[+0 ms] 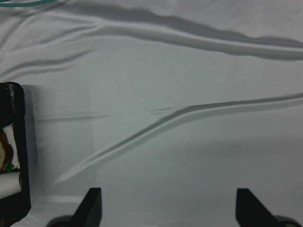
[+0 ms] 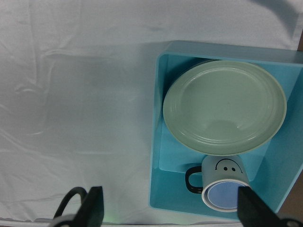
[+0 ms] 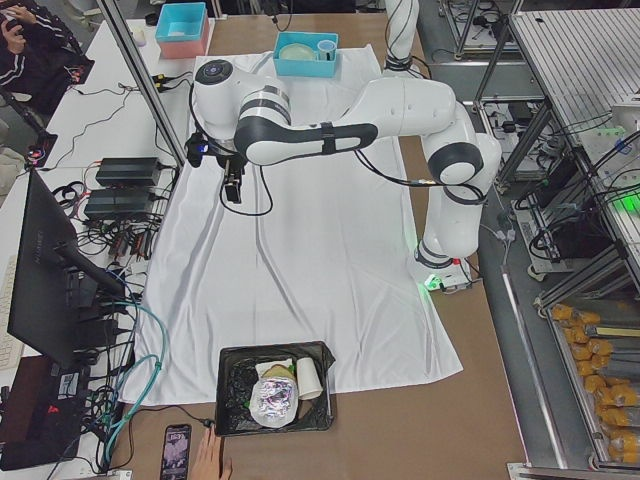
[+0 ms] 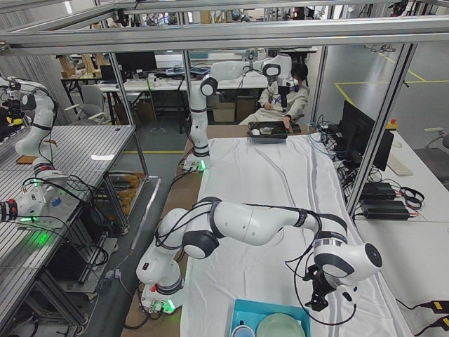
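My left gripper hangs open over the white cloth (image 1: pixel 156 142), nothing between its fingers; a black tray (image 1: pixel 23 142) with bread and a white roll lies at its view's left edge. In the camera left view this tray (image 3: pixel 232 390) also holds a foil-covered round item (image 3: pixel 273 403). My right gripper is open above the cloth, beside a blue bin (image 2: pixel 165 189) holding a pale green plate (image 2: pixel 222 104) and a smiley mug (image 2: pixel 222 168) with a blue inside.
The cloth (image 3: pixel 300 250) is clear between tray and bin. A monitor (image 3: pixel 45 280), black boxes and cables crowd one side; a metal frame post (image 3: pixel 145 80) rises there. A person's hand (image 3: pixel 210 460) and a phone (image 3: pixel 175 450) are beside the tray.
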